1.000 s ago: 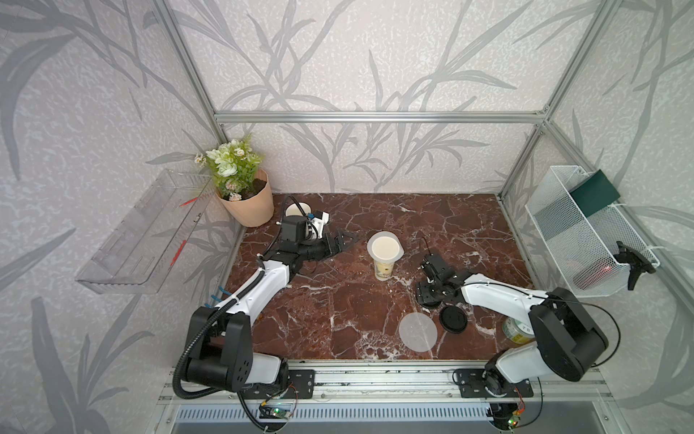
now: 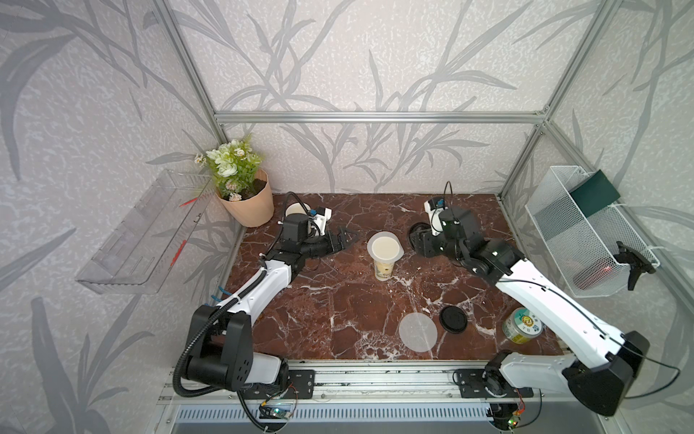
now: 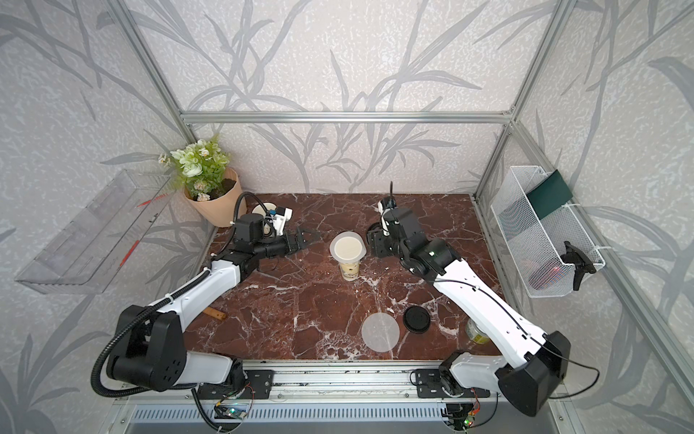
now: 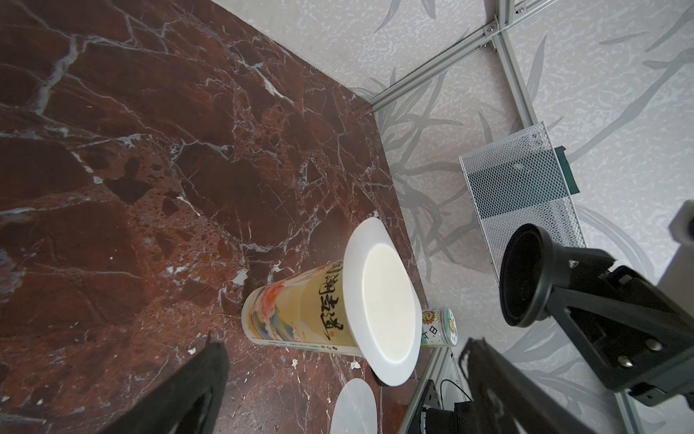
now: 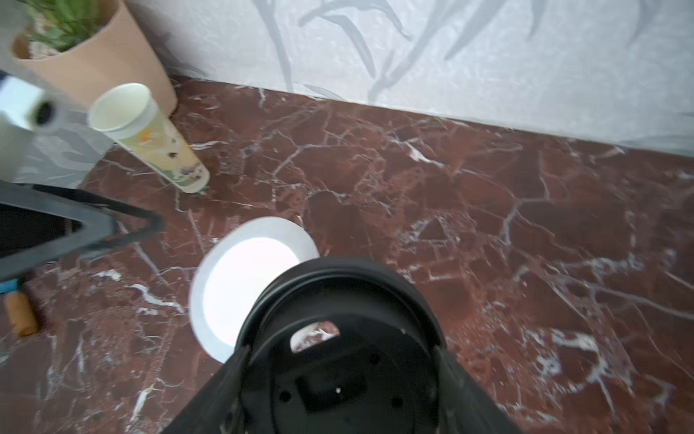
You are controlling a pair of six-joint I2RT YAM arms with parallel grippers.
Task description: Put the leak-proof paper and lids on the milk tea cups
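Note:
A milk tea cup [image 2: 383,269] stands mid-table with a round pale paper [image 4: 383,303] on its top, its rim wider than the cup. A second cup [image 5: 159,144] stands at the back left, partly behind my left arm in the top views. Another round translucent paper [image 2: 418,332] lies at the front right. My left gripper [image 2: 339,238] stands open left of the middle cup. My right gripper is shut on a black round lid [image 4: 524,275], raised just right of that cup.
A second black lid [image 2: 452,319] and a can [image 2: 522,325] sit at the front right. A flower pot [image 2: 245,209] fills the back left corner. A clear rack hangs left, a wire basket right. The back right of the table is clear.
My right arm has risen from the front right of the table with the black lid and moved back, beside the covered cup. The left arm has stayed still.

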